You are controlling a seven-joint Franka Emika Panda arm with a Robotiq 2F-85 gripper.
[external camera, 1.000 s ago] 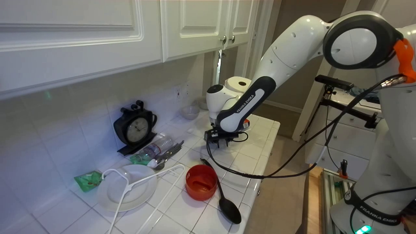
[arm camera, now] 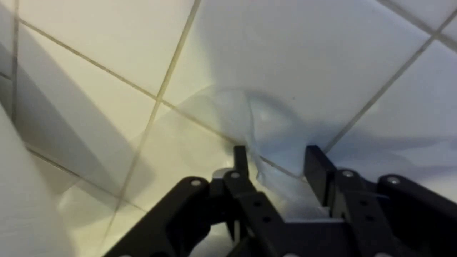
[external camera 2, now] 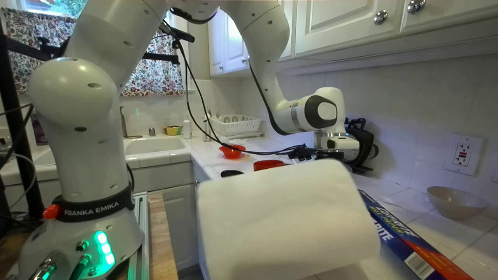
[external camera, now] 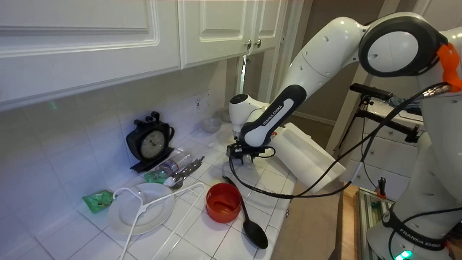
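My gripper points down at the white tiled counter [external camera: 203, 234], its two black fingers apart. Under and between them shows a clear, see-through object [arm camera: 257, 124] with a rounded outline; what it is and whether the fingers touch it cannot be told. In exterior view 1 the gripper [external camera: 245, 158] is low over the counter, behind the red container. A white paper towel roll [external camera: 303, 158] is tipped over beside the arm, slanting past the counter's front edge. It hides the fingers in exterior view 2, and white paper [arm camera: 25, 205] fills the wrist view's left side.
Near the gripper are a red container [external camera: 223, 212], a black spoon [external camera: 254, 234], cutlery [external camera: 189, 169] and a clear bottle [external camera: 175, 162]. A black clock [external camera: 151, 143] stands by the wall. A white hanger [external camera: 141, 207] lies across a plate [external camera: 114, 212]. A long box [external camera 2: 411, 233] lies behind the roll.
The paper towel roll stood upright behind the arm; now it is tipped toward the counter's front edge. Something pale and clear now shows under the gripper. The arm looks unmoved.
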